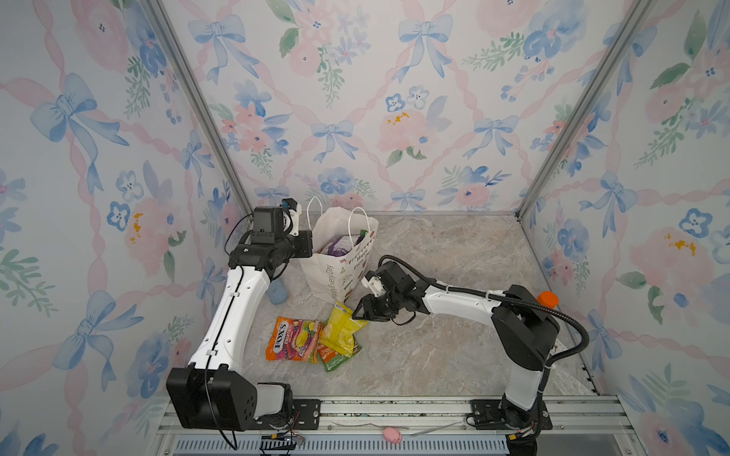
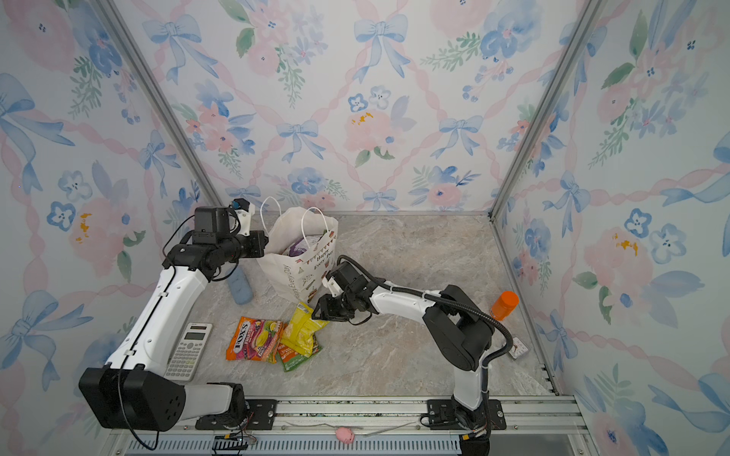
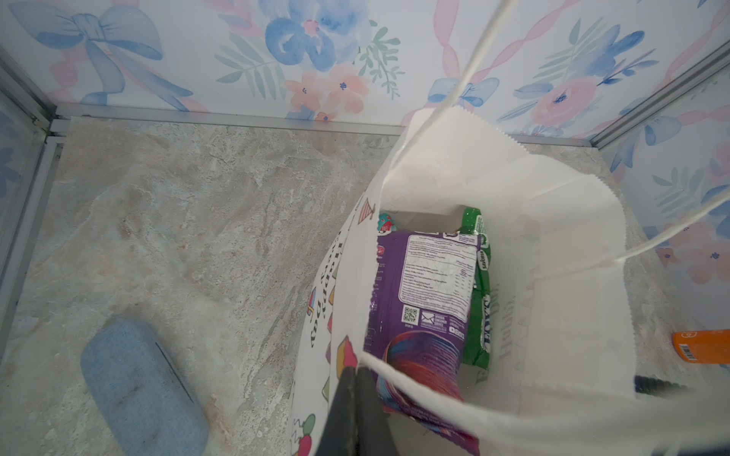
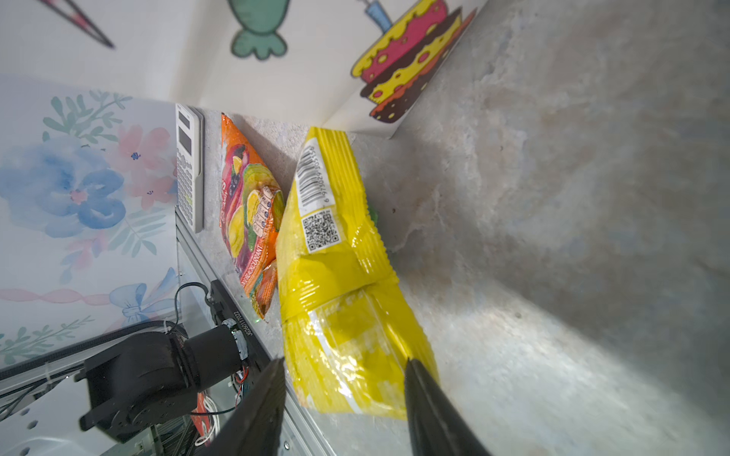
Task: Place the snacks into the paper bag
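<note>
The white paper bag [image 1: 327, 277] stands upright, its mouth open; a purple packet [image 3: 433, 304] and a green packet [image 3: 477, 304] lie inside. My left gripper is at the bag's left rim, shut with nothing visible between its fingers. In front of the bag, a yellow packet [image 4: 346, 304] lies partly over a green-and-orange packet [image 1: 330, 358]. My right gripper is open, its fingers standing apart on either side of the yellow packet's near end. Whether they touch it, I cannot tell. Left of these lies an orange FOX'S packet [image 1: 294, 339].
A blue case [image 3: 144, 387] lies left of the bag, and a calculator [image 2: 189, 351] sits near the left front. An orange bottle [image 2: 504, 305] and a small white item [image 2: 518, 348] are at the far right. Behind the right arm, the tabletop [image 1: 456, 250] is clear.
</note>
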